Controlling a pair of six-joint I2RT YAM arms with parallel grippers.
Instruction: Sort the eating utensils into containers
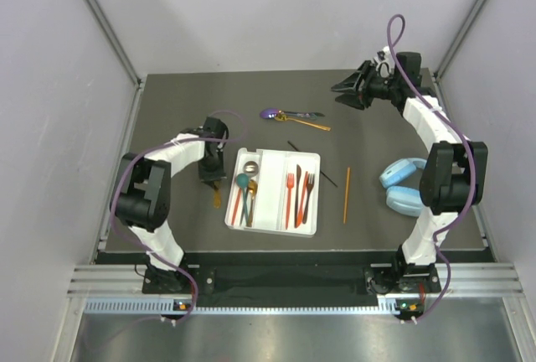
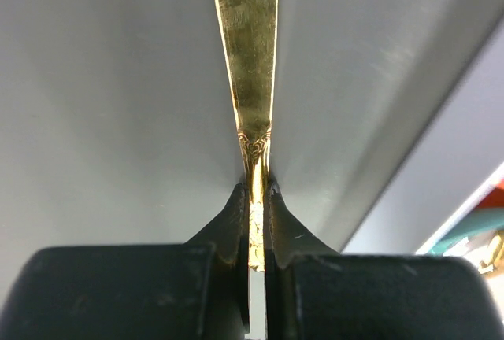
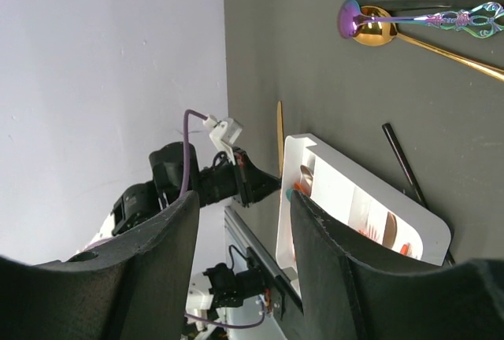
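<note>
My left gripper is shut on a gold knife (image 2: 246, 64), just left of the white divided tray (image 1: 270, 224), which holds spoons, forks and knives. My right gripper (image 1: 350, 89) hangs open at the back right, nothing visible between its fingers. Near the back middle lie an iridescent spoon (image 3: 349, 19) and a gold spoon (image 3: 375, 35), overlapping other dark cutlery. A black stick-like utensil (image 1: 328, 178) lies beside the tray, and an orange one (image 1: 347, 194) further right.
A light blue object in two parts (image 1: 404, 201) lies at the right beside the right arm. The table is clear at the back left.
</note>
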